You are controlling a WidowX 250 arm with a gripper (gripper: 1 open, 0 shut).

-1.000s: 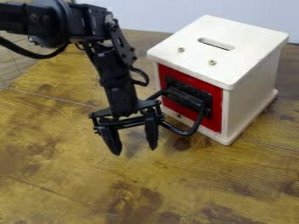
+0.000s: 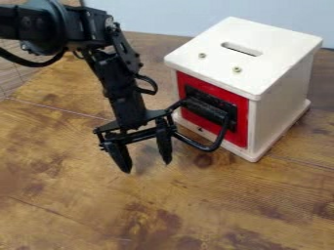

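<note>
My black gripper (image 2: 143, 155) hangs low over the wooden table, pointing down with its two fingers apart and nothing between them. Right of it stands a white wooden box (image 2: 280, 98) with a slot and two small knobs on its sloped top and a red front (image 2: 236, 137). A black panel with a bent black bar (image 2: 221, 137) sits on that front; the bar reaches out toward my gripper, partly behind it, so whether they touch is unclear.
The wooden table (image 2: 131, 215) is clear in front and to the left. A wire mesh lies at the far left, and a pale wall runs along the back.
My gripper has shifted slightly left over the last second. The box looks unmoved.
</note>
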